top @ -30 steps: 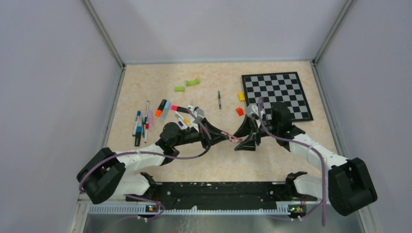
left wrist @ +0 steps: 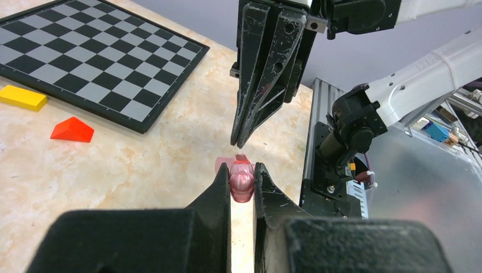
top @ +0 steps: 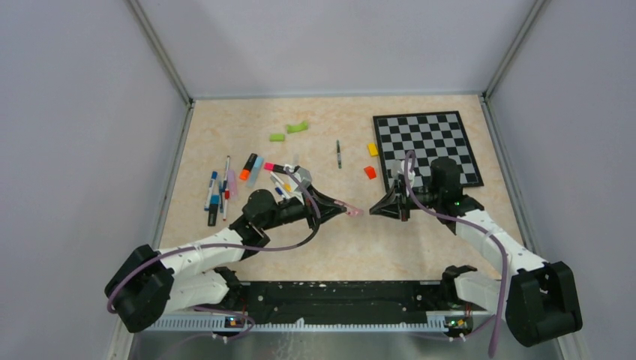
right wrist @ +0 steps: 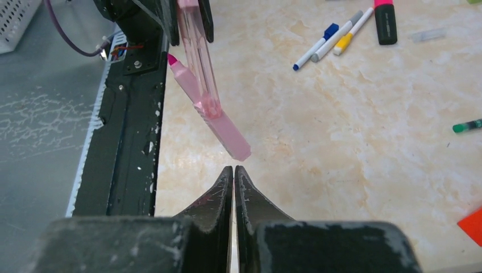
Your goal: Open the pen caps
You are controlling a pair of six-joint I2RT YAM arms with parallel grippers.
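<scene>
A translucent pink pen [right wrist: 200, 62] is gripped near one end by my left gripper, which is shut on it. At its far end lies a slanted pale pink piece [right wrist: 232, 133] with a darker pink tip; whether the two are joined or only touching I cannot tell. In the top view this pink end [top: 355, 211] points toward my right gripper [top: 373, 212]. That right gripper is shut, its fingertips together with nothing between them, a short gap from the pink piece.
Several pens and markers [top: 223, 187] lie at the left of the table. A dark pen [top: 339, 154] rests at centre back. The checkered board [top: 427, 146], a yellow block [top: 372, 149] and a red block [top: 370, 172] occupy the right side. Both grippers are above bare table.
My right gripper, open at the pink end a second ago, is now closed and stands slightly apart to the right. Its fingers missed the pale pink piece as they closed. The left gripper has shifted a little left with the pink pen.
</scene>
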